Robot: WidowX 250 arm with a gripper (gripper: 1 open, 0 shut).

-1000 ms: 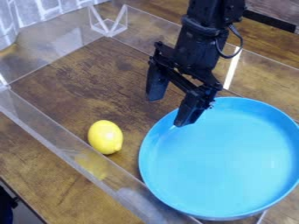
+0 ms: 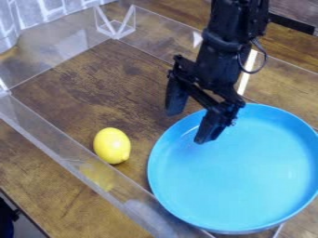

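A black robot gripper (image 2: 192,113) hangs in the upper middle, open, with its two fingers apart above the wooden floor and the back-left edge of a large blue plate (image 2: 232,177). A yellow oval object (image 2: 112,145), like a lemon or egg, lies on the wood to the lower left of the gripper, apart from it and from the plate. Nothing shows between the fingers.
Clear plastic walls (image 2: 41,127) edge the wooden surface (image 2: 87,84) on the left and back. The wood left of the gripper is clear. The plate fills most of the lower right.
The gripper has shifted slightly right and down, toward the plate. The yellow object and the plate have not moved.
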